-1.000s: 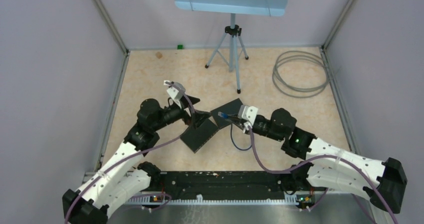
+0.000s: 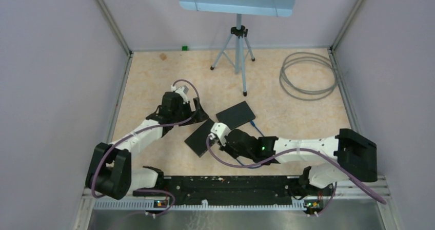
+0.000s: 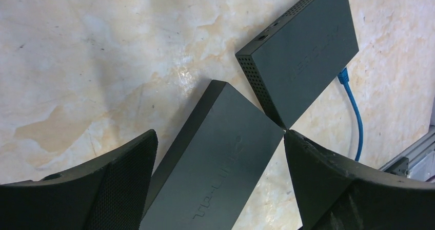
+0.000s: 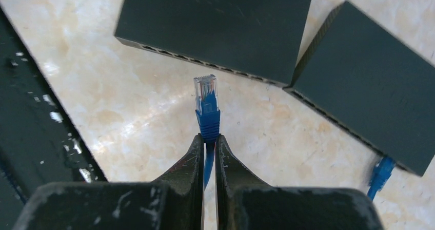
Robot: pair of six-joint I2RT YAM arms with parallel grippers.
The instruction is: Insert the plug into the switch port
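My right gripper is shut on a blue cable plug (image 4: 207,107), whose clear tip points at the port side of one black switch (image 4: 220,24) and stands apart from it. That same switch (image 3: 215,163) lies below my left gripper, which is open with nothing between its fingers. The other black switch (image 4: 367,81) touches the first at a corner. A second blue plug (image 4: 380,173) sits at its port edge. In the top view the left gripper (image 2: 201,112) is just above the first switch, and the right arm hides the held plug.
A tripod stand (image 2: 239,60) rises at the back, its front foot behind the switches. A coiled grey cable (image 2: 308,91) lies at the back right. Side walls bound the table (image 2: 149,81); its back left is clear.
My right gripper has moved left and toward the front. The left gripper has come down over that switch and shifted slightly back.
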